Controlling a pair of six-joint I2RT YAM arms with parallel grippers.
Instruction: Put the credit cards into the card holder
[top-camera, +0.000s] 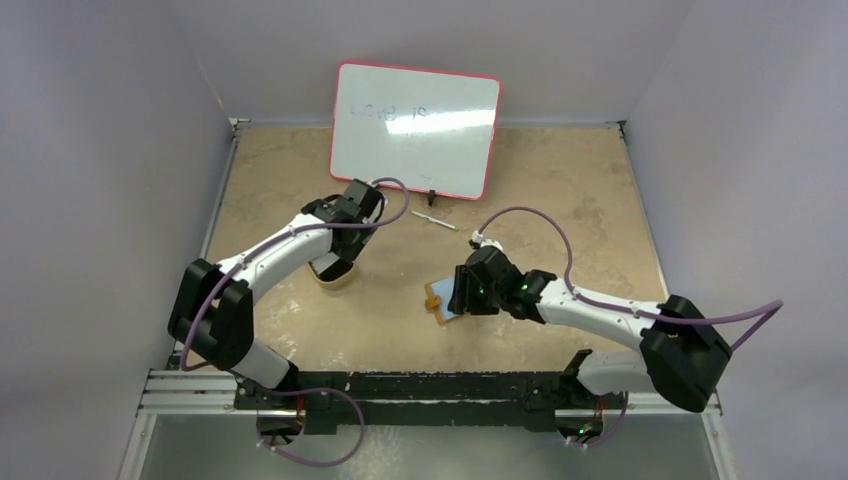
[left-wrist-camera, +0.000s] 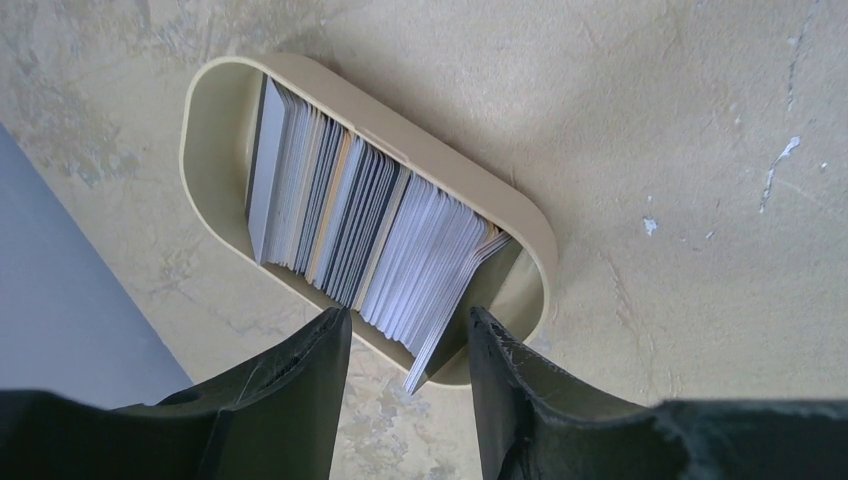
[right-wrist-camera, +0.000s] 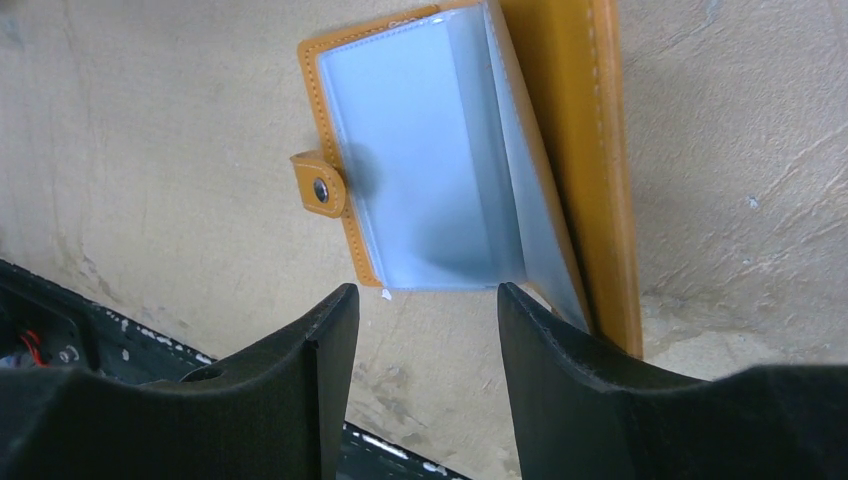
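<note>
In the left wrist view a row of credit cards (left-wrist-camera: 345, 200) stands on edge in an oval cream container; the frontmost ones lean out toward its near rim. Above that near end my left gripper is open, its fingers apart and nothing held. The card holder (right-wrist-camera: 415, 160) lies spread on the table in the right wrist view, with an orange-brown cover, light-blue sleeves and a snap tab (right-wrist-camera: 320, 185). Over its near edge hangs my right gripper, open and empty. From the top, the right arm hides part of the holder.
The cream container (left-wrist-camera: 535, 235) has bare space at both ends. A whiteboard (top-camera: 415, 150) with a pink frame lies at the back, and a marker (top-camera: 434, 220) is in front of it. The table's right side is largely clear.
</note>
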